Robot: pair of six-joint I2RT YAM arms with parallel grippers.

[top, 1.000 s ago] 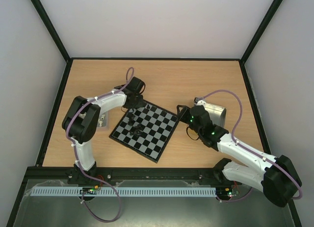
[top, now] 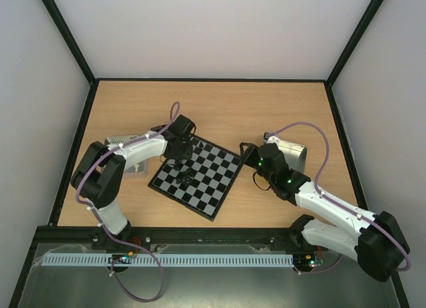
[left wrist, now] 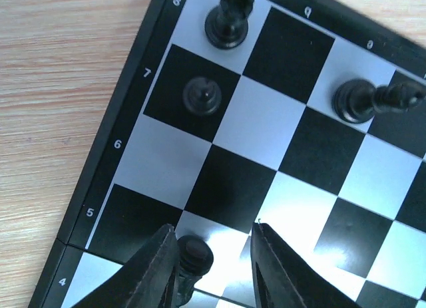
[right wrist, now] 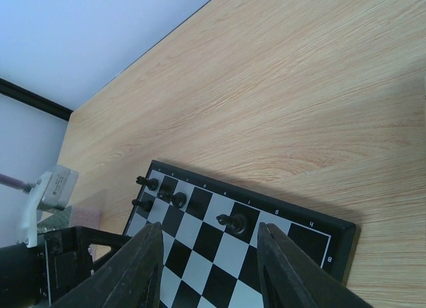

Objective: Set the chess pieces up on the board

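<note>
The chessboard (top: 206, 188) holds several dark pieces along one side. In the left wrist view a dark piece (left wrist: 194, 254) lies tipped over at my left gripper, whose fingers are apart beside it; other dark pieces (left wrist: 226, 25) stand on squares farther up. My right gripper (top: 247, 155) hangs beside the board's right edge; in the right wrist view its fingers (right wrist: 283, 268) are apart with nothing visible between them, with the board below and pieces (right wrist: 233, 221) near the far edge.
A clear container (top: 136, 168) with pieces lies left of the board, partly under the left arm. A silver object (top: 293, 155) is behind the right arm. The back of the table (top: 253, 108) is clear.
My left arm has shifted toward the table's front and left, lower in the top view over the board. The right arm has not visibly moved.
</note>
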